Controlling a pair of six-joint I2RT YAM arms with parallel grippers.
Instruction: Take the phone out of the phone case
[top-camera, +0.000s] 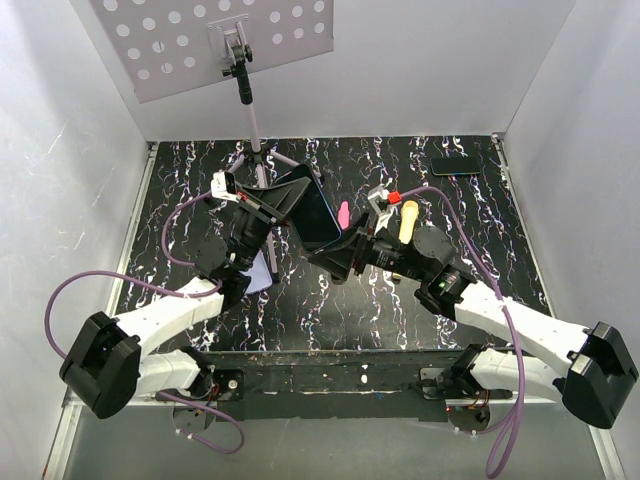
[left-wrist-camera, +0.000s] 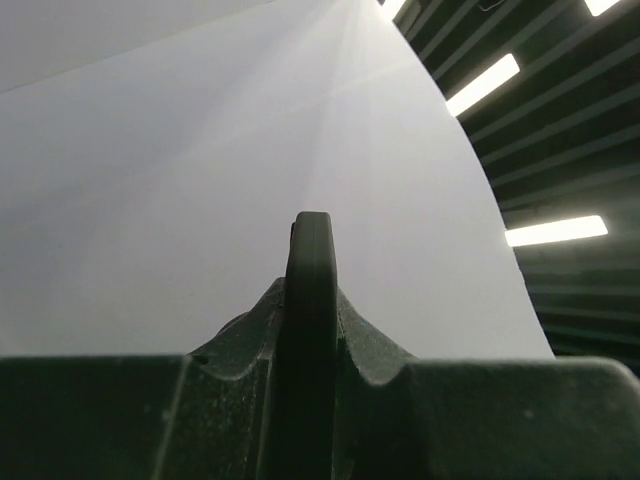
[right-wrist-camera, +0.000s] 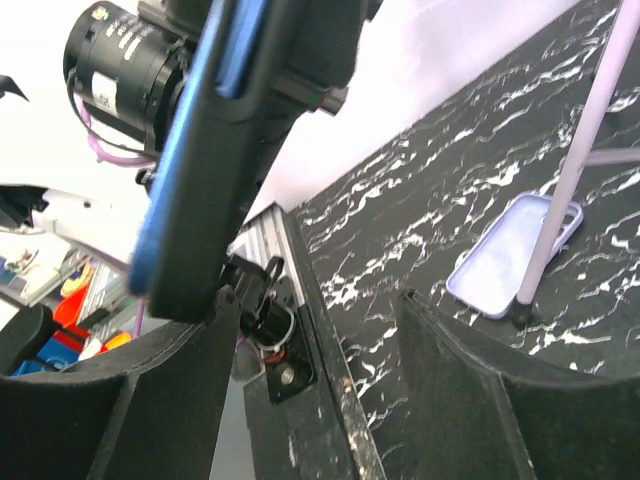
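Note:
A dark phone-shaped slab hangs tilted above the table, its upper end clamped by my left gripper. Edge-on, the slab stands between the left fingers in the left wrist view. Whether a case is around it I cannot tell. My right gripper is at the slab's lower end, fingers apart. In the right wrist view the slab's blue-edged corner is close to the left-hand finger, not between the pads; contact is unclear. An empty pale lavender case-like shell lies on the table.
A tripod stand with a perforated panel rises behind my left arm. A pink item and a yellow one lie near the right gripper. Another dark flat slab rests at the back right.

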